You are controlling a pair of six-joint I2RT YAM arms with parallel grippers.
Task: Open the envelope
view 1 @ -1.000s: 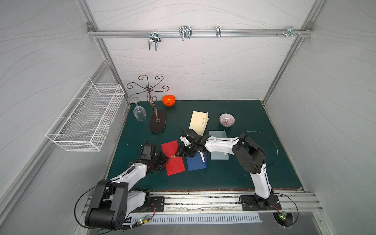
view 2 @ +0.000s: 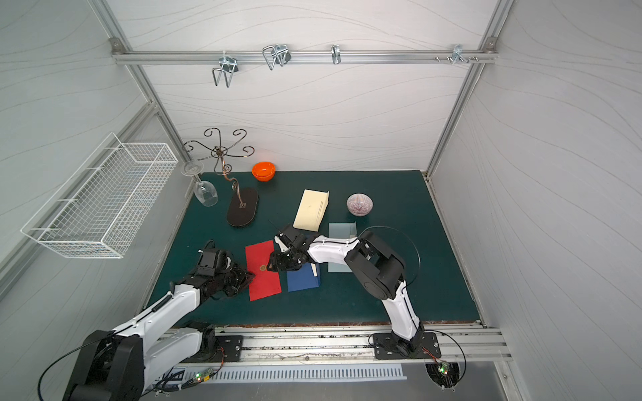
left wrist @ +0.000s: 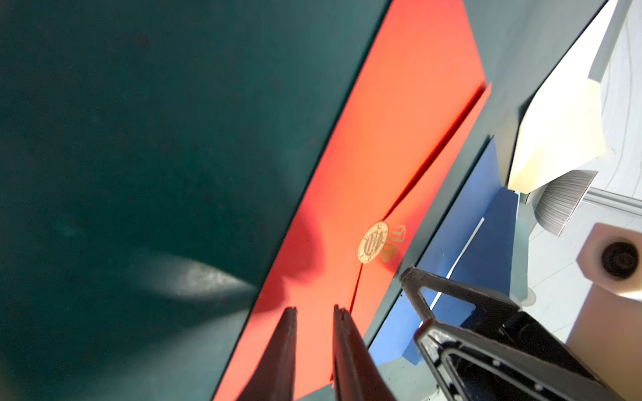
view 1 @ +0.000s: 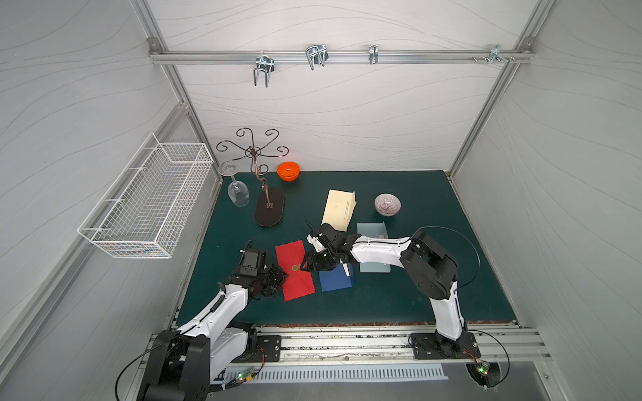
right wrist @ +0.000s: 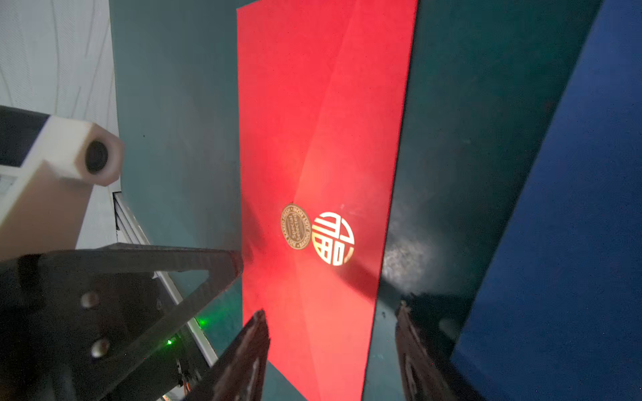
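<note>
The red envelope (view 1: 292, 252) lies flat on the table, a round gold seal (right wrist: 295, 227) at its flap's edge. On the flap (right wrist: 333, 160) is a gold printed character. In the left wrist view, the flap's edge (left wrist: 468, 117) stands slightly lifted on one side of the seal. My left gripper, part open with a narrow gap, is over the envelope's left side. From the right, my right gripper reaches over the envelope's right edge, its fingers part open. No paper is visibly gripped by either; exact fingertip heights are hard to tell.
A blue envelope (view 1: 334, 280) lies close by on the right, under the right arm. Beyond are a pale blue envelope (view 1: 374, 267), a cream envelope (view 1: 339, 208) and a glass bowl (view 1: 387, 204). A metal stand (view 1: 269, 212) and wine glass (view 1: 238, 193) occupy the back left.
The left arm's rear links have swung toward the lower left, while its gripper has shifted only slightly toward the front. The right arm's elbow has moved a little right. The red envelope stays nearly in place.
</note>
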